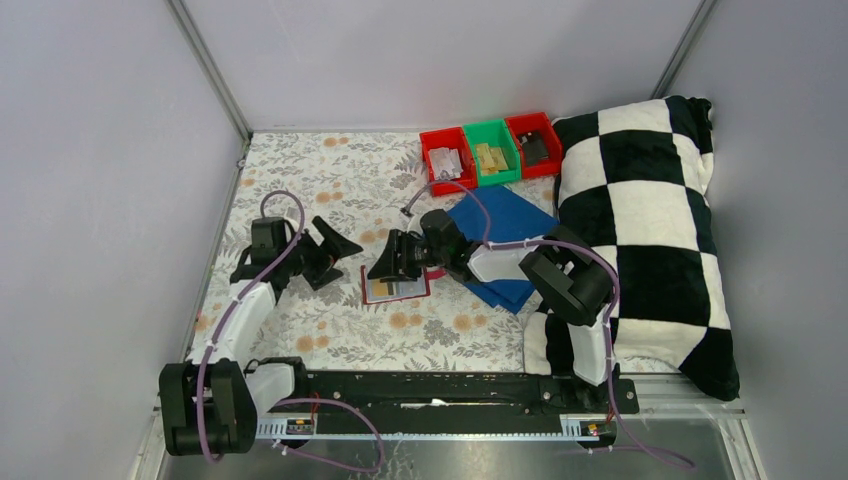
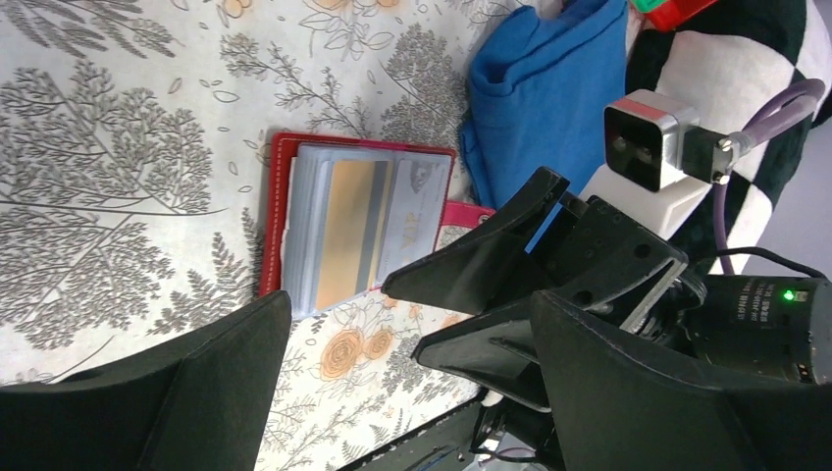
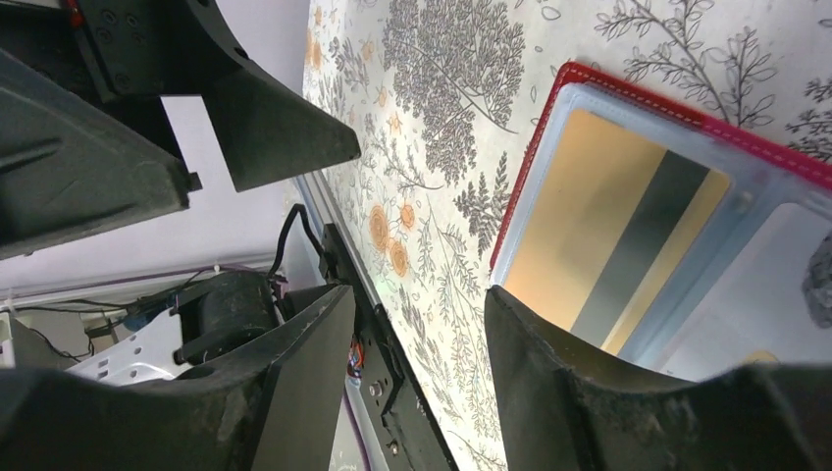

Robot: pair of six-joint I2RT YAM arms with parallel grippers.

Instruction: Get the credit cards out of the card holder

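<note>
The card holder (image 2: 277, 196) lies opened flat on the patterned cloth, red-edged with clear sleeves. A gold card (image 3: 579, 206) with a dark stripe shows in its left sleeve, and a pale card (image 2: 417, 201) lies in the other. My right gripper (image 1: 373, 274) hangs over the holder from the right. Its fingers are parted with nothing between them; one of its fingers (image 3: 525, 363) overlaps the holder's lower edge in the right wrist view. To the left of the holder, clear of it, my left gripper (image 1: 343, 266) stands wide open and empty.
A red bin (image 1: 470, 182) with white pieces, a green bin (image 1: 510, 172) and another red bin (image 1: 555, 165) stand at the back. The blue cloth (image 1: 510, 215) lies right of the holder, beside a checkered cushion (image 1: 650, 240). The table's left rear is free.
</note>
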